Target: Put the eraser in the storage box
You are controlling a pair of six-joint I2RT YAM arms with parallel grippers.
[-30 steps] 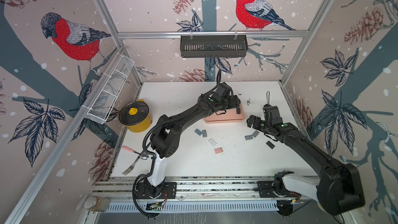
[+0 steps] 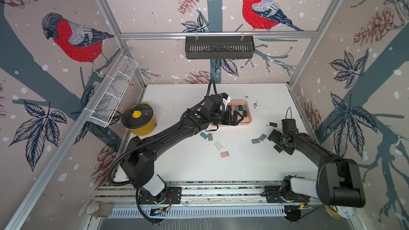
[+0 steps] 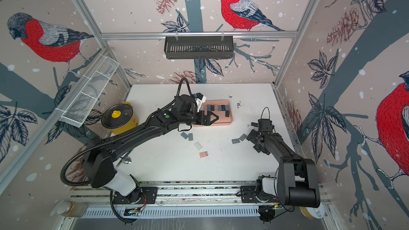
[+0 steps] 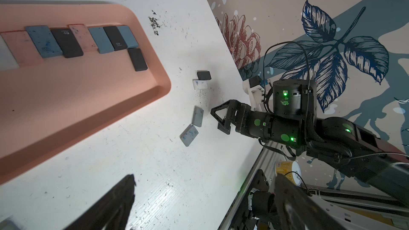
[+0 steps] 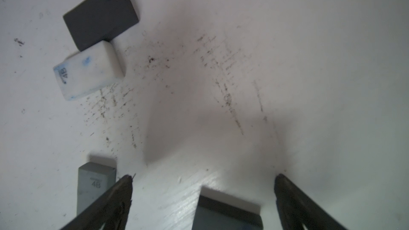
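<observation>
A pink storage box (image 4: 85, 93) holds a row of pink, blue, black and white erasers along its far side. My left gripper (image 2: 233, 118) is open above the box's front, nothing between its fingers. My right gripper (image 2: 279, 141) is open, low over the table at the right. In the right wrist view, a dark eraser (image 5: 101, 15), a white eraser (image 5: 88, 70), a grey 4B eraser (image 5: 95, 187) and another dark one (image 5: 228, 213) lie below it. More loose erasers, including a pink one (image 2: 225, 154), lie in front of the box.
A yellow pot (image 2: 142, 127) stands at the left of the table (image 2: 191, 168). A hanging dark rack (image 2: 219, 46) is on the back wall and a white wire shelf (image 2: 110, 91) on the left wall. The front middle of the table is fairly clear.
My left gripper has moved a little toward the front, out of the box's back area. My right gripper has shifted right and toward the front, down among loose erasers.
</observation>
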